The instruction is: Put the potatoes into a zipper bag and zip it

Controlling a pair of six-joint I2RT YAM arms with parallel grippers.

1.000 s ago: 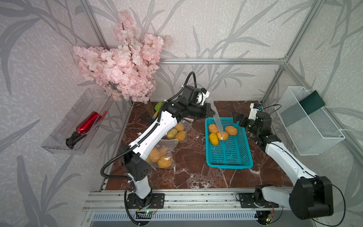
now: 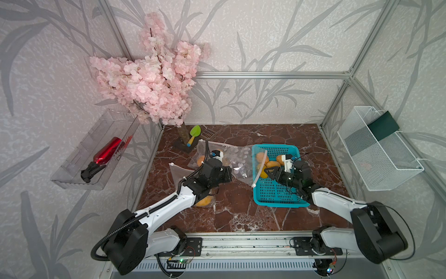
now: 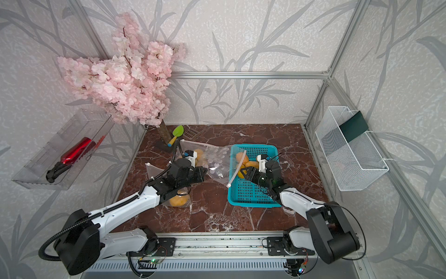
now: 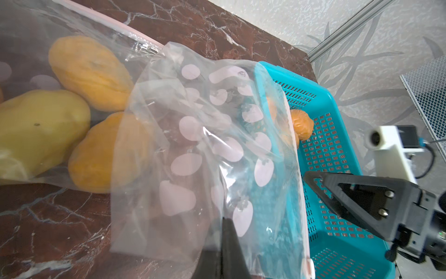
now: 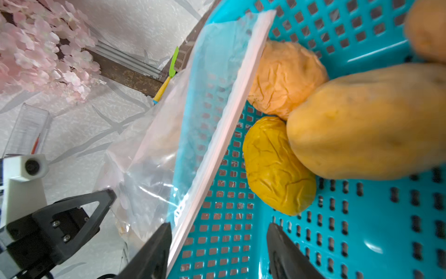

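A clear zipper bag (image 4: 188, 163) with pale spots stretches from my left gripper towards the blue basket, its zip edge (image 5: 222, 134) lying over the basket's left part. My left gripper is shut, its tips in front of the film; whether film is pinched between them cannot be told. Inside the basket are several potatoes, including a wrinkled yellow potato (image 5: 277, 165), a large tan potato (image 5: 367, 123) and an orange potato (image 5: 289, 76). Above the basket, my right gripper stands open, with the zip edge beside its left finger and no potato between its fingers.
The blue basket (image 2: 278, 202) has bare floor at its front. Filled bags lie left of it: potatoes under film (image 4: 41, 125) and another bag's potatoes (image 3: 178, 200), partly hidden by my left arm. A green scoop (image 2: 195, 131) and flower tree (image 2: 153, 83) stand behind.
My left gripper has come down towards the front left, and the bag that hung above the basket now lies spread out lower. The right gripper has moved left and forward over the basket.
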